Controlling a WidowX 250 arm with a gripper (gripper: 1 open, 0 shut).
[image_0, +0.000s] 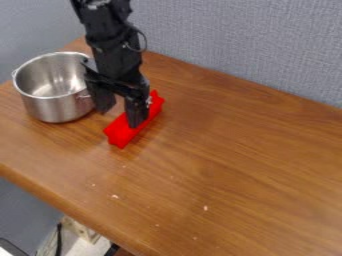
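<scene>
A red bar-shaped object (123, 133) lies diagonally on the wooden table, right of a steel pot (47, 95) at the left. My black gripper (119, 110) reaches down over the red object, its fingers spread around or above it and hiding part of it. Whether the fingers touch it cannot be told. The gripper also covers part of the pot's right side.
The bare wooden table (247, 170) is clear to the right and front. A grey textured wall (241, 40) stands behind. The table's edge runs along the lower left, with a pale object below it.
</scene>
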